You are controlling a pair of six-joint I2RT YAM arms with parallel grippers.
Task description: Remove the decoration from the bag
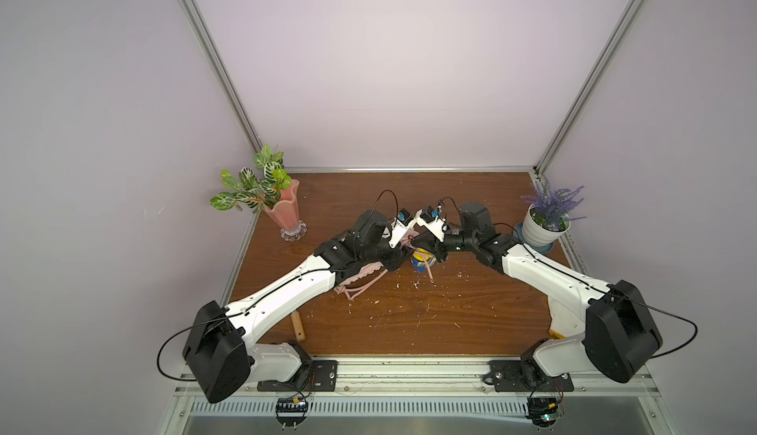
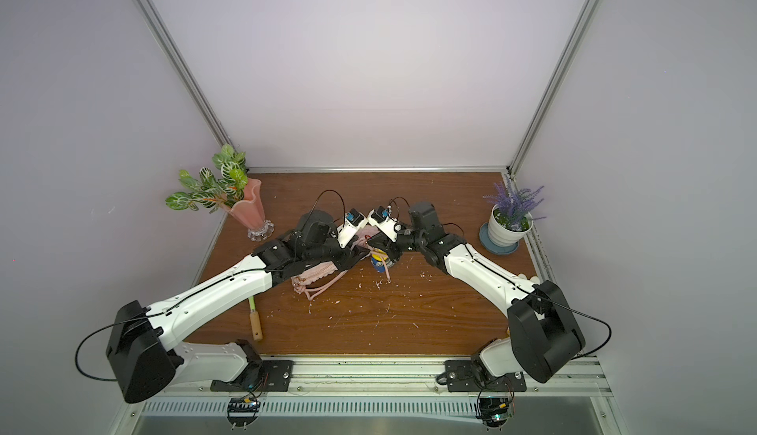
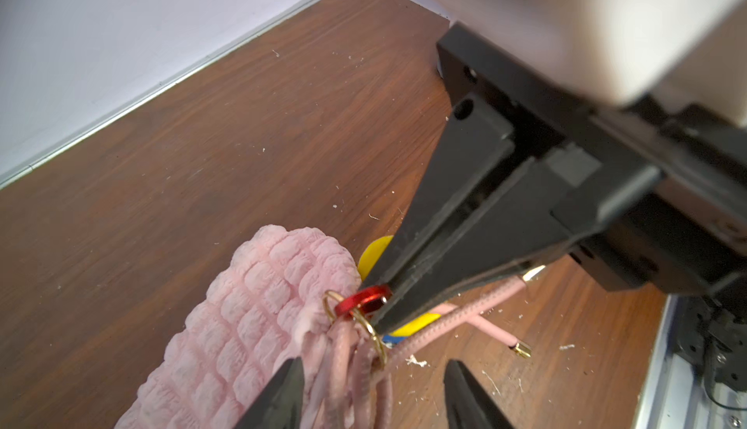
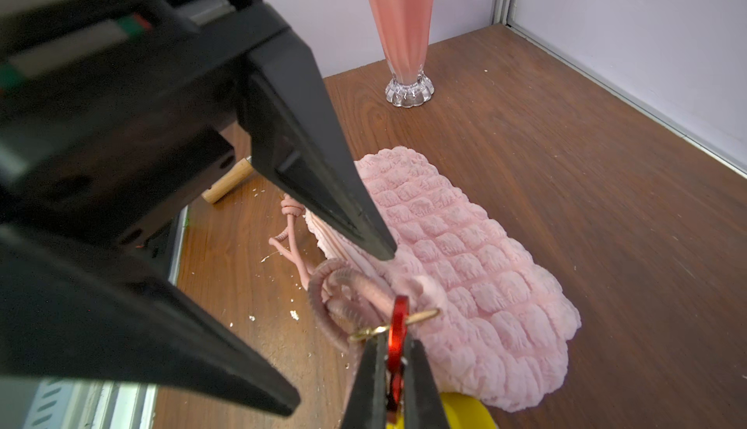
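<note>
The pink quilted bag lies on the table under both arms, its pink cords looped at the near end. A red carabiner is linked to a gold ring by the cords. My right gripper is shut on the red carabiner. My left gripper is open just beside the ring and cords, a finger on each side in its wrist view. A yellow and blue object is partly hidden behind the right gripper.
A pink vase with a plant stands back left, a lavender pot back right. A wooden-handled tool lies front left. The table's back and middle front are largely clear, with small scraps.
</note>
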